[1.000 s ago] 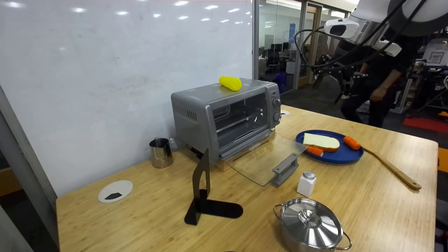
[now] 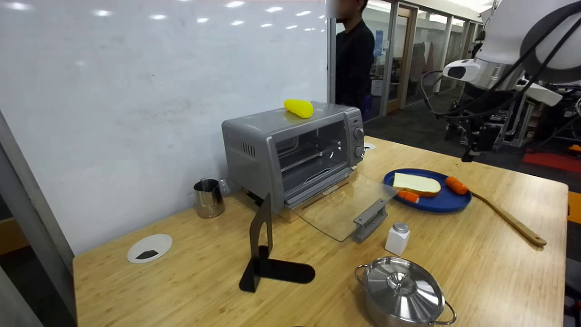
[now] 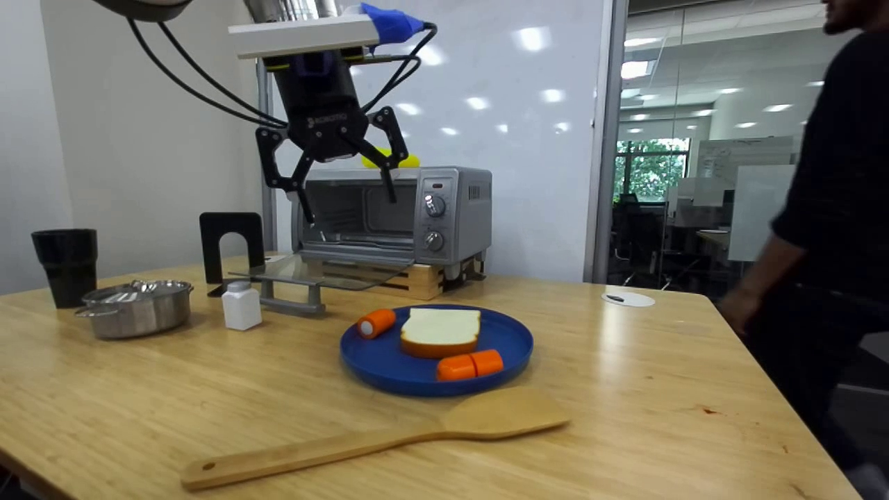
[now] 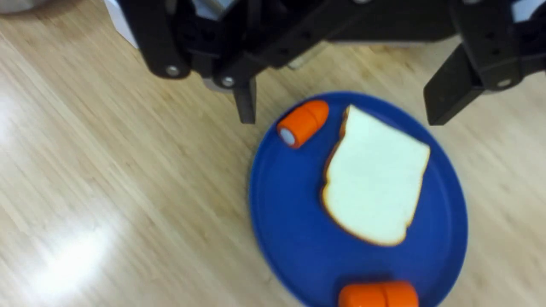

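Observation:
My gripper [image 3: 351, 212] is open and empty, held well above the table. In the wrist view its fingers [image 4: 245, 102] stand wide apart, with the blue plate [image 4: 291, 225] below. On that plate lies a slice of bread [image 4: 376, 176], flat and near the middle. One orange carrot piece [image 4: 304, 123] rests by the rim to one side of the bread. Another orange piece [image 4: 379, 296], cut off by the frame's lower edge, lies on the opposite side. The toaster oven [image 2: 248, 158] has its glass door [image 2: 343, 207] lowered, and its inside looks empty apart from the rack.
A yellow object [image 2: 299, 108] sits on top of the oven. Around the plate are a wooden spatula [image 3: 492, 414], a white shaker [image 3: 242, 307] and a lidded steel pot [image 2: 403, 291]. A black bookend [image 2: 283, 270] and steel jug [image 2: 209, 198] stand farther left. A person [image 3: 842, 192] is near the table.
In exterior view 1 the arm and gripper have shifted to the right and lower. The person has walked from behind the arm to beside the whiteboard. The tabletop objects have stayed put.

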